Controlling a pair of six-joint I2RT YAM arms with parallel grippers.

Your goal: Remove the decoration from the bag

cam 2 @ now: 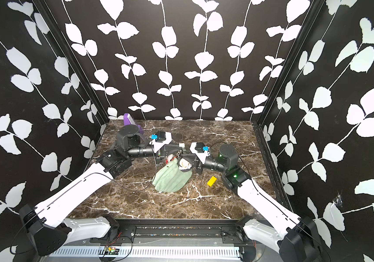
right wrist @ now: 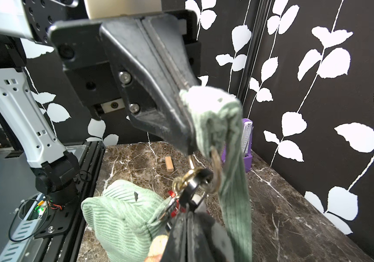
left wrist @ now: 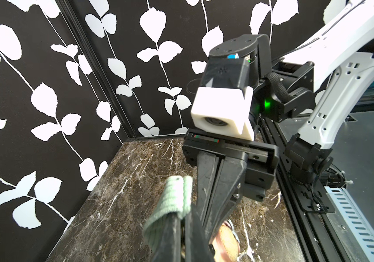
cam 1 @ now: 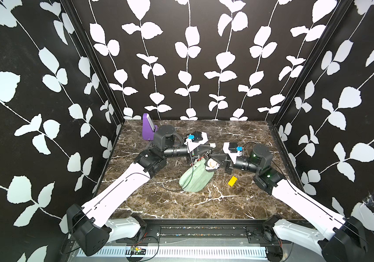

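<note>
A soft green knit bag (cam 1: 195, 176) hangs under my two grippers, which meet at the middle. My left gripper is shut, with green knit strap draped over and at its fingertips; in the right wrist view the strap (right wrist: 232, 196) hangs from them beside a metal clasp. My right gripper is shut at the metal rings (right wrist: 189, 185); whether any ring is between its fingers I cannot tell. A decoration with red parts and a cream, pink round piece (left wrist: 226, 244) dangles beside the right fingers, partly hidden.
A purple metronome (cam 1: 148, 128) stands at the back left. A yellow block (cam 1: 232, 180) lies right of the bag. The rest of the marble tabletop (cam 1: 239, 205) is mostly clear, between patterned walls.
</note>
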